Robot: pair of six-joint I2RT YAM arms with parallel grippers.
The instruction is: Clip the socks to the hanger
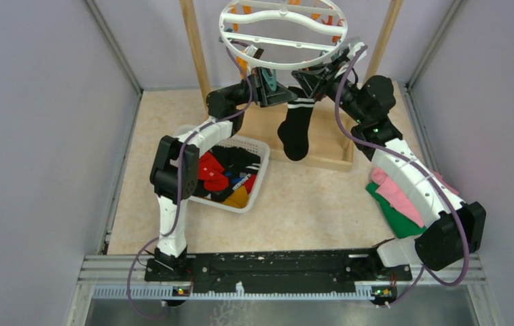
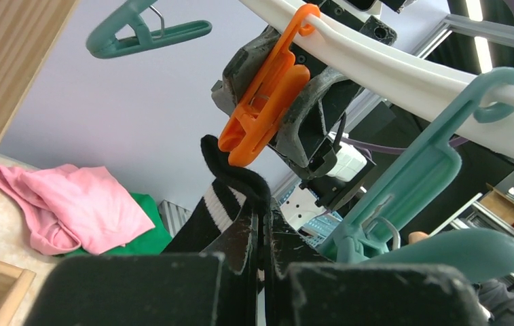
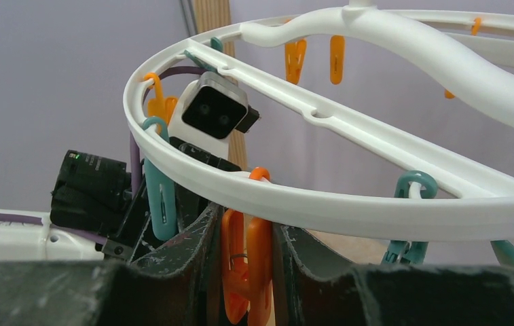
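Note:
A black sock (image 1: pixel 297 132) with white stripes hangs below the white round hanger (image 1: pixel 282 66). In the left wrist view, my left gripper is shut on the upper part of the sock (image 2: pixel 206 210), and the cuff folds up past its fingertips. My right gripper has shut on an orange clip (image 3: pixel 259 255) that hangs from the hanger's rim (image 3: pixel 349 214). The lower end of this orange clip (image 2: pixel 257 102) meets the sock's cuff in the left wrist view; whether cloth lies inside the clip I cannot tell.
Green clips (image 2: pixel 403 176) hang close beside on the same rim. A white basket (image 1: pixel 262 163) of socks stands at the left of the table. Pink cloth (image 1: pixel 398 197) and green cloth (image 1: pixel 393 216) lie at the right. Wooden posts (image 1: pixel 384 34) flank the hanger.

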